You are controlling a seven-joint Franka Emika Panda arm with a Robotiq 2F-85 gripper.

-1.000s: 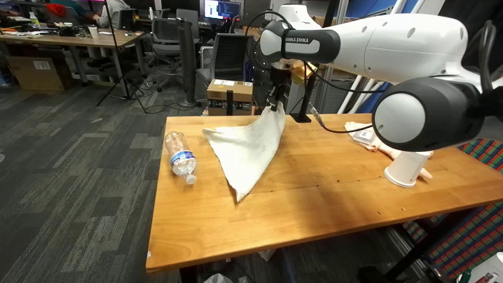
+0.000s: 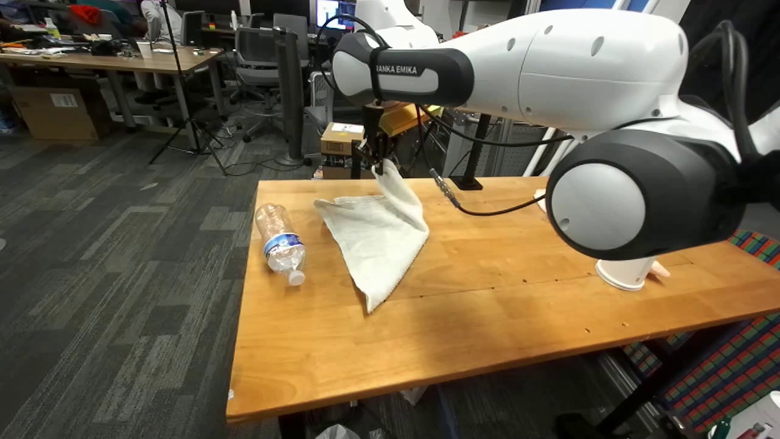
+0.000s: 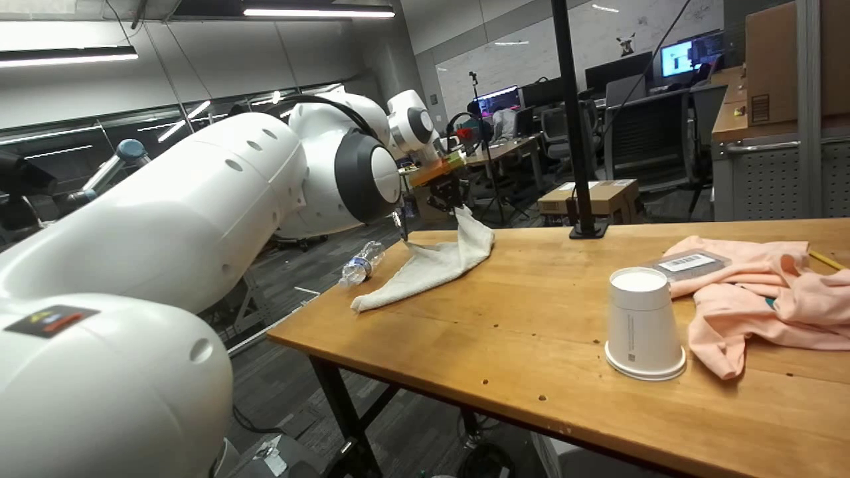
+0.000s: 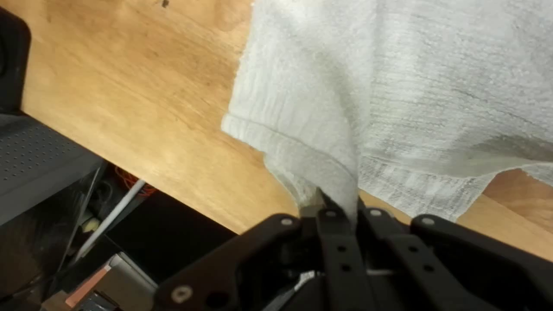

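Observation:
A white cloth (image 2: 380,234) lies partly on the wooden table, with one corner pulled up off the surface. On that raised corner my gripper (image 2: 378,167) is shut, above the table's far edge. In the wrist view the cloth (image 4: 306,98) runs up in a fold between the fingers of the gripper, and the rest spreads over the wood below. From the second exterior view, the cloth (image 3: 446,259) rises to a peak at the gripper (image 3: 460,208), while its other end rests flat on the table.
A clear plastic bottle (image 2: 281,241) lies left of the cloth. An upside-down white cup (image 3: 641,326) stands beside a pink cloth (image 3: 765,295) with a flat grey packet (image 3: 691,263) on it. A black post (image 3: 586,159) rises at the table's edge. The table's front middle is clear.
My gripper has moved left in exterior view 1, carrying the raised corner with it and folding the cloth's far side leftward. The bottle and the cup have not moved.

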